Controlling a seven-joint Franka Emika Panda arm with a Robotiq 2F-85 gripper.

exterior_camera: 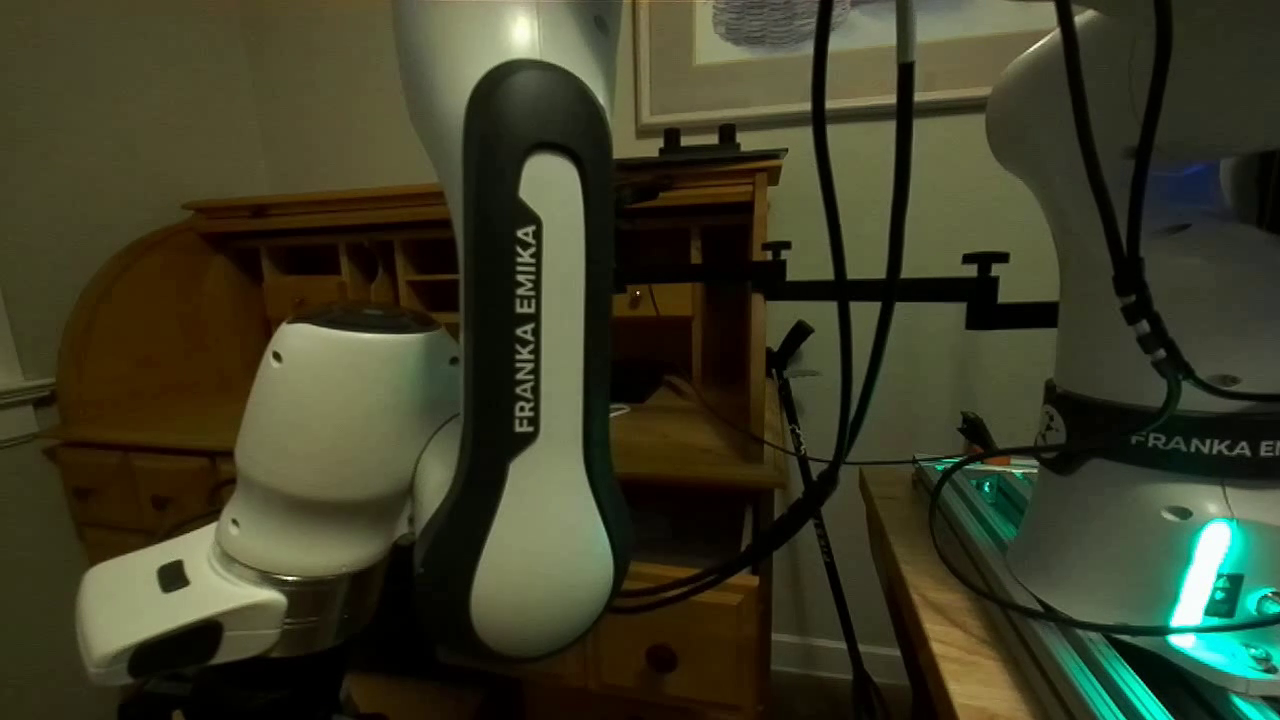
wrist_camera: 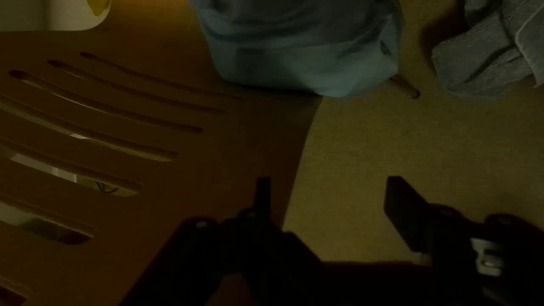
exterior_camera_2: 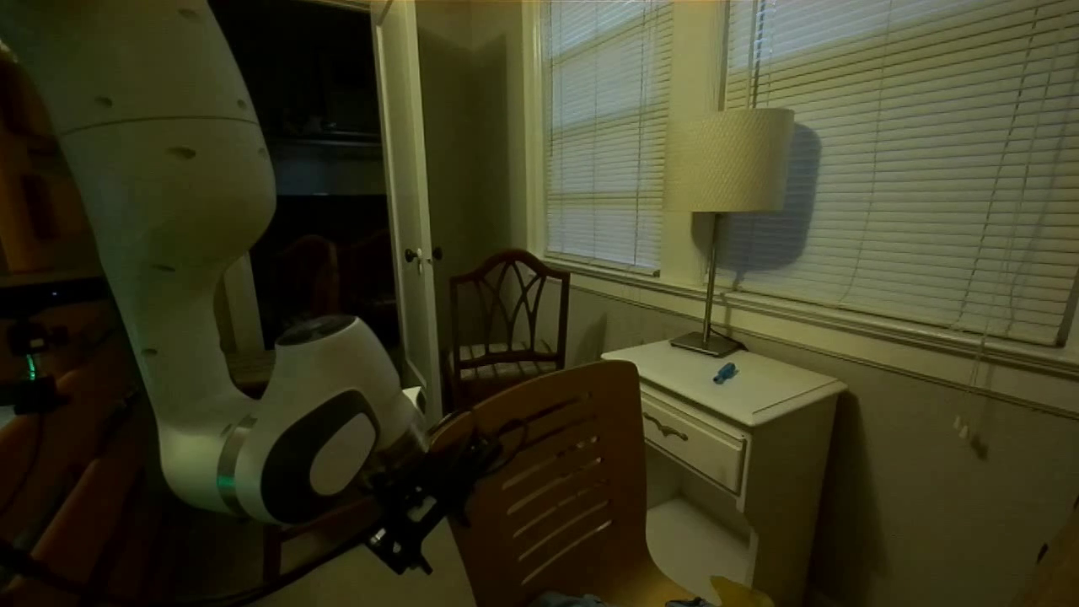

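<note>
My gripper points downward in the wrist view, its dark fingers well apart and nothing between them. Seen from exterior view 2, the black gripper (exterior_camera_2: 410, 521) hangs in front of a wooden chair's slatted back (exterior_camera_2: 566, 465). Ahead of the fingers in the wrist view lies a blue-grey cloth bundle (wrist_camera: 306, 61), clear of both fingertips. A separate grey cloth (wrist_camera: 484, 61) rests at the upper right. Exterior view 1 shows the white hand (exterior_camera: 180, 606), but its fingers are mostly cut off by the lower edge.
The chair back (wrist_camera: 168, 122) fills the wrist view's left side, close to one finger. A bare tan surface (wrist_camera: 357, 148) spreads below the cloths. Behind the chair, a white nightstand (exterior_camera_2: 799, 389) carries a lamp (exterior_camera_2: 733, 162) and a small blue object (exterior_camera_2: 725, 373).
</note>
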